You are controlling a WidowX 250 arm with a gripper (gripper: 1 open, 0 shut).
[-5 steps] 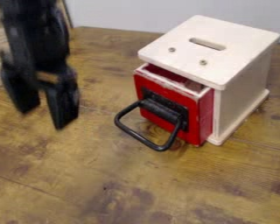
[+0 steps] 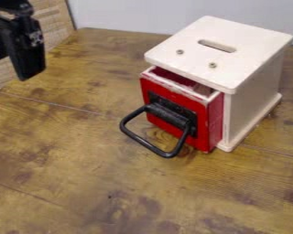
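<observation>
A white wooden box [image 2: 252, 101] with a slot and two bolts on top stands on the wooden table [image 2: 100, 183] at the right. Its red drawer front [image 2: 205, 135] is slightly out, showing a narrow opening at the top, and carries a black loop handle [image 2: 150, 146]. My black gripper [image 2: 15, 57] is at the upper left edge, mostly cut off by the frame, raised and apart from the box. Whether it is open or shut is hard to make out.
The middle and front of the table are clear. A light woven or slatted object [image 2: 54, 18] stands at the back left, and a white wall lies behind the table.
My gripper has moved up and left, away from the drawer handle and partly out of view. The box and drawer look unchanged.
</observation>
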